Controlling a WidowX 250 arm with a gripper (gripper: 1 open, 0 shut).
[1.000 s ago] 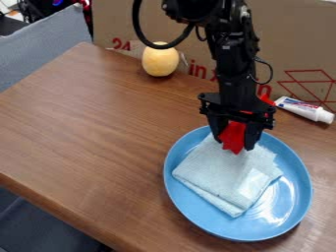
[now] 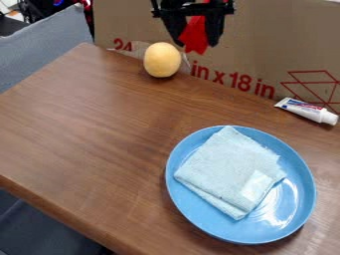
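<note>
My gripper (image 2: 194, 14) is at the top centre, mostly out of frame, shut on a red object (image 2: 196, 34) that hangs in front of the cardboard backdrop. A light blue-white cloth (image 2: 220, 174) lies folded on the blue plate (image 2: 188, 214) at the lower right, with nothing of the gripper over it.
A yellow round object (image 2: 162, 61) stands at the back, left of centre. A toothpaste tube (image 2: 307, 110) lies at the right by the cardboard (image 2: 276, 50). The wooden table (image 2: 89, 129) is clear on the left, bordered by a grey edge.
My gripper has risen from over the plate to the top of the view, carrying the red object up and away from the cloth, which lies in the same place.
</note>
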